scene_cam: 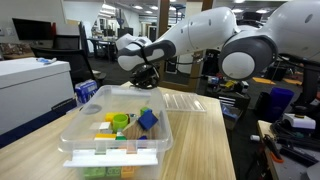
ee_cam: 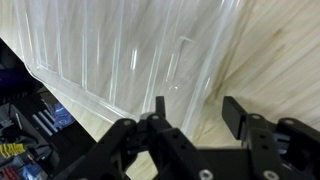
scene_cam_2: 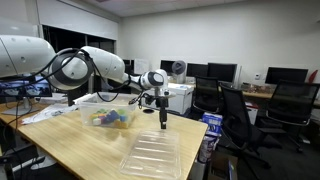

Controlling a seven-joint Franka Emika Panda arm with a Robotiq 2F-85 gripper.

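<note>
A clear plastic lid (scene_cam_2: 150, 155) lies flat on the wooden table, beside the bin in exterior view 1, where part of the lid (scene_cam: 185, 103) shows behind the bin. My gripper (scene_cam_2: 163, 122) points down over the lid's far edge. In the wrist view, the gripper is open, its two dark fingertips apart, with the rim of the lid (ee_cam: 120, 50) running beneath the gap. Whether either finger touches the rim, I cannot tell. The clear bin (scene_cam: 75, 133) stands uncovered, holding several coloured blocks (scene_cam: 125, 125).
A blue-and-white box (scene_cam: 86, 91) stands behind the bin, near a white cabinet (scene_cam: 40, 88). Bare tabletop (scene_cam_2: 85, 148) lies in front of the bin. Office chairs (scene_cam_2: 285, 105) stand beyond the table's edge.
</note>
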